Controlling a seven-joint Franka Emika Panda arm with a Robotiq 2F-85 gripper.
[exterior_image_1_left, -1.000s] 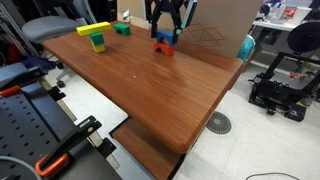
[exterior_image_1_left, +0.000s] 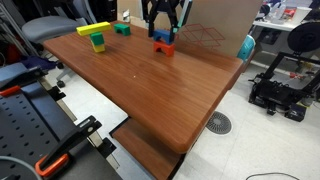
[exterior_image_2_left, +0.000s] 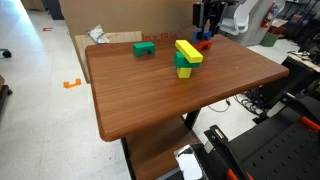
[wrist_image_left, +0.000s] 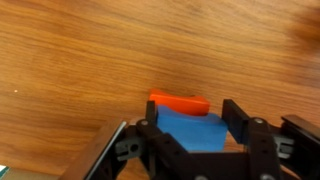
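Note:
My gripper is shut on a blue block (wrist_image_left: 195, 131), one finger on either side of it. Just under the blue block is a red block (wrist_image_left: 180, 103), part of which sticks out beyond it in the wrist view. In exterior view 1 the blue block (exterior_image_1_left: 162, 36) shows right over the red block (exterior_image_1_left: 163, 48), near the table's far edge. Whether the two blocks touch cannot be told. Exterior view 2 has the red block (exterior_image_2_left: 204, 45) near the top, a little right of the middle, partly under the blue block and the gripper.
A stack of green and yellow blocks (exterior_image_2_left: 187, 61), with a long yellow block (exterior_image_2_left: 188, 50) lying across its top, stands at some distance from the gripper. Behind it lies a separate green block (exterior_image_2_left: 144, 48). Much of the wooden table (exterior_image_1_left: 180, 95) is bare.
The gripper and the blue block have shifted very slightly in exterior view 1. The red block and the other blocks look unmoved.

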